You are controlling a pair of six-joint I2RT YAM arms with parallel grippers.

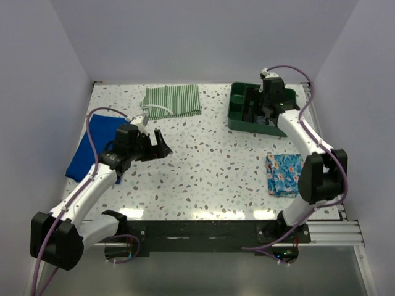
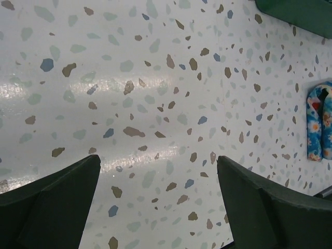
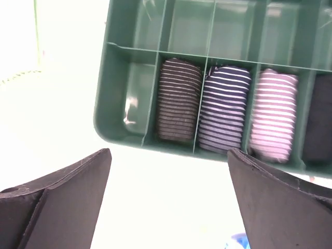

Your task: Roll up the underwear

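My left gripper (image 1: 158,145) hangs open over bare table, nothing between its fingers. My right gripper (image 1: 253,103) is open above the green divided box (image 1: 247,127). In the right wrist view that box holds rolled items: a brown striped roll (image 3: 177,101), a navy striped one (image 3: 223,109), a pink striped one (image 3: 272,111) and a black one (image 3: 320,119). A blue floral garment (image 1: 284,174) lies flat at the right, also at the edge of the left wrist view (image 2: 317,124). A green striped cloth (image 1: 176,98) lies at the back, a blue cloth (image 1: 89,154) at the left.
The table's middle (image 1: 210,166) is clear. Grey walls stand at the back and both sides, and the table's front edge runs below both arm bases.
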